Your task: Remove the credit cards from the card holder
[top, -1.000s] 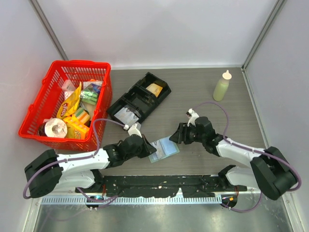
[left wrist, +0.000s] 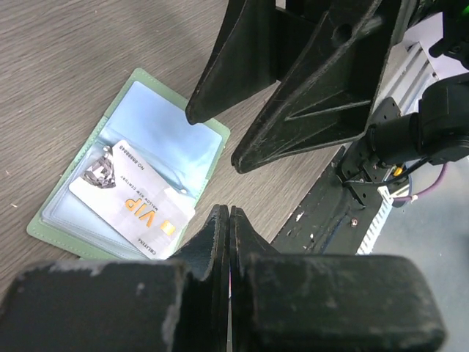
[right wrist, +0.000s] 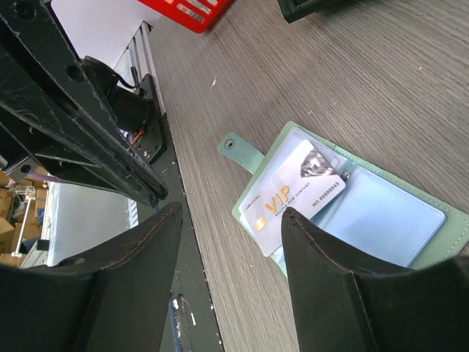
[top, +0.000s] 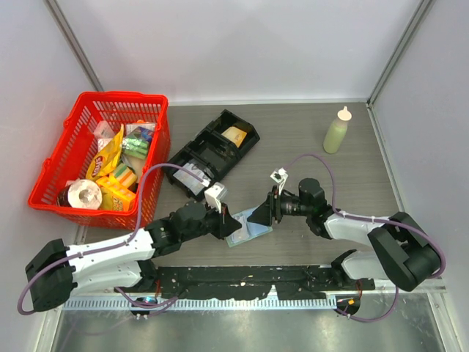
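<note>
The pale green card holder [left wrist: 89,240] lies open and flat on the table, its clear sleeves showing. A white VIP card rests at an angle on one half, and the right wrist view shows the same card [right wrist: 282,198] with its corner reaching past the holder's edge. My left gripper is shut above the table beside the holder, nothing visible between its fingers. On the holder's other side, my right gripper stands open over it, the gap between its fingers empty. In the top view both grippers partly cover the holder [top: 256,230].
A red basket [top: 163,130] full of packages stands at the left. Behind the holder sits a black divided tray [top: 218,150], and a green bottle [top: 336,130] is at the back right. Clear table lies between the tray and the bottle.
My left gripper has shifted a little right, toward the holder. The right gripper has come slightly left over it. The white card now lies turned on the holder's left half.
</note>
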